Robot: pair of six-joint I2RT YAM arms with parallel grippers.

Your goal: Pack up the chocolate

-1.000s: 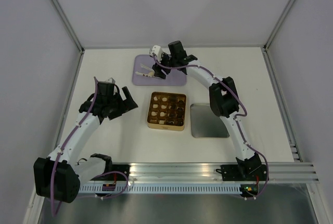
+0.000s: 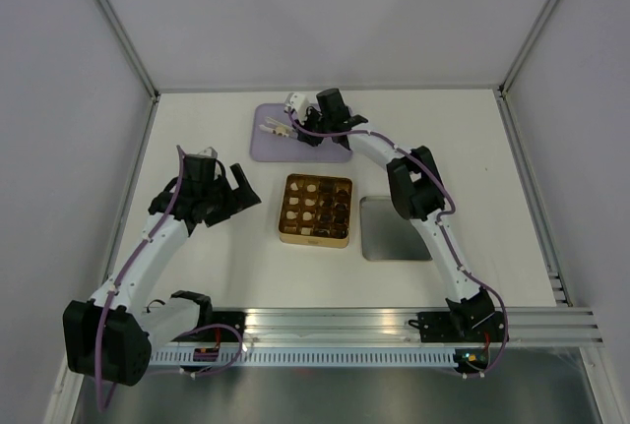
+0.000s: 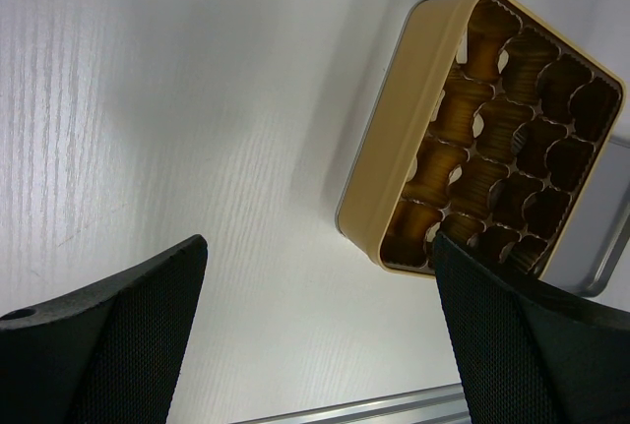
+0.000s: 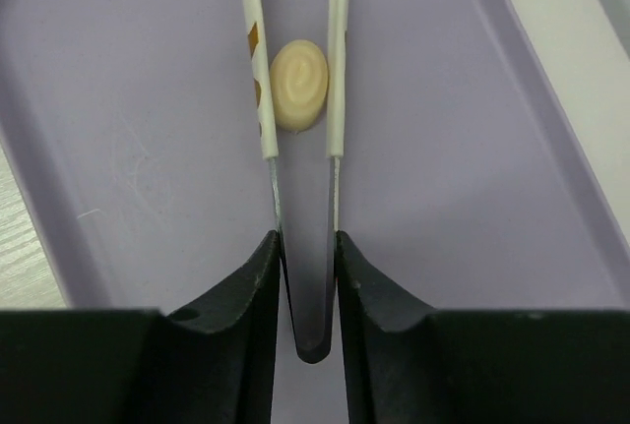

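In the right wrist view, my right gripper grips the steel bend of white-tipped tongs [image 4: 337, 70] over the purple tray [image 4: 148, 198]; between the tong tips sits an oval cream chocolate [image 4: 298, 85]. In the top view, that gripper is at the purple tray [image 2: 266, 149]. The gold chocolate box [image 2: 315, 240] with its dark compartmented insert stands in the middle; several cells are visible in the left wrist view [image 3: 404, 119]. My left gripper stands open beside the box, nothing between its fingers.
A grey metal tray [image 2: 394, 232] lies right of the box. The table [image 2: 492, 149] is clear at the far right and around the box's front left. A metal rail runs along the front edge.
My right arm has shifted slightly left and toward the front over the purple tray, and the tongs' arms have drawn closer together. The left arm has not moved.
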